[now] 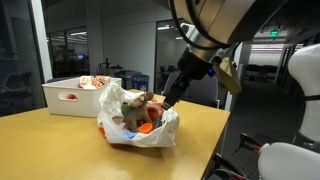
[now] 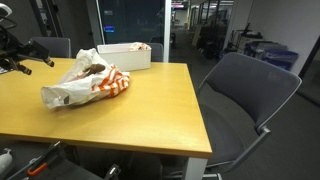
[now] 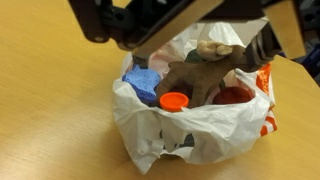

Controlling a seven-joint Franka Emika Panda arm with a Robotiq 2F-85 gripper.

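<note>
A white plastic bag (image 1: 157, 135) stands open on the table, holding several items. Inside, the wrist view shows a blue item (image 3: 143, 84), an orange-red lid (image 3: 174, 101), a darker red round item (image 3: 232, 96) and a brown, plush-looking thing (image 3: 190, 78). My gripper (image 1: 203, 96) hangs above the table beside the bag, apart from it. In the second exterior view the gripper (image 2: 39, 67) is at the far left, its fingers spread with nothing between them. Its own parts cover the top of the wrist view and hide some of the bag.
Behind the bag stands a white box (image 1: 72, 100) with orange-and-white material (image 1: 94, 81) on top. Bare wooden table (image 2: 165, 105) lies to the bag's right in the second exterior view. A black chair (image 2: 235, 100) stands by the table's edge.
</note>
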